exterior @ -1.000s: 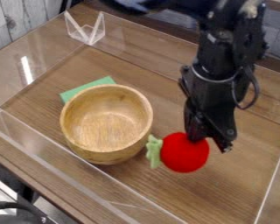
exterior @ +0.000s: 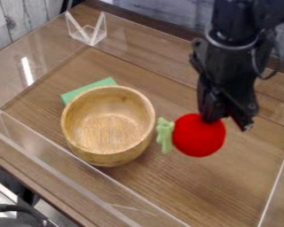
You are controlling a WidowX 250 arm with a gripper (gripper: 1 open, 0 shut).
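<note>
A red round object with a green top, like a strawberry or tomato toy (exterior: pixel 199 136), hangs from the gripper above the wooden table just right of a wooden bowl (exterior: pixel 106 120). The dark gripper (exterior: pixel 218 105) hangs over the red object from the top right. Its lower tips are partly behind or at the object, and hold it.
A green flat piece (exterior: pixel 89 94) lies behind the bowl. A small white wire-like item (exterior: pixel 88 30) stands at the back left. The table (exterior: pixel 169 191) is clear at the front and back middle.
The gripper and arm have risen toward the back. The red object has also shifted slightly upward in the view, away from the front edge.
</note>
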